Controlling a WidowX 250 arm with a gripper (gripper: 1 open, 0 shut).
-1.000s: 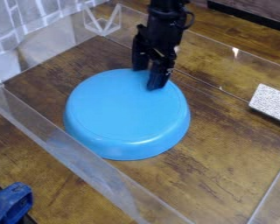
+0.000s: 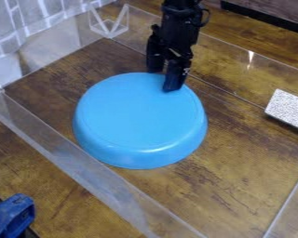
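Observation:
A large light-blue round object [image 2: 135, 121], like an upturned bowl or lid, lies on the brown wooden floor of a clear-walled tray. The black gripper [image 2: 167, 72] is over its back rim, reaching down from the top of the view. Its lower tips meet or hang just over the blue surface; whether they are open or shut on the rim is unclear.
A white speckled block [image 2: 286, 111] lies at the right. A dark blue object [image 2: 10, 218] is at the lower left, outside the clear wall [image 2: 64, 163]. Bare wood lies to the right and left of the blue object.
The blue round object has shifted slightly to the right, along with the gripper at its back rim.

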